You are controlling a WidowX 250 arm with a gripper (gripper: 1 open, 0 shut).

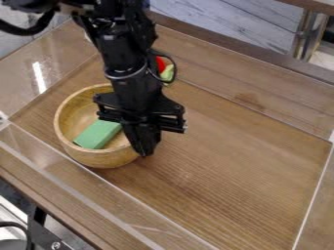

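A wooden bowl (pixel 70 117) holds a green block (pixel 98 135) at the left of the table. My black gripper (pixel 146 146) hangs low at the bowl's right side, partly in front of it. It looks shut, with nothing visible between its fingers. Whether it touches the bowl is hard to tell.
Behind my arm, a red and green object (pixel 164 68) is partly hidden. The wooden table (pixel 241 161) is bare across its right and front. A grey plank floor and a metal post are visible beyond the back edge.
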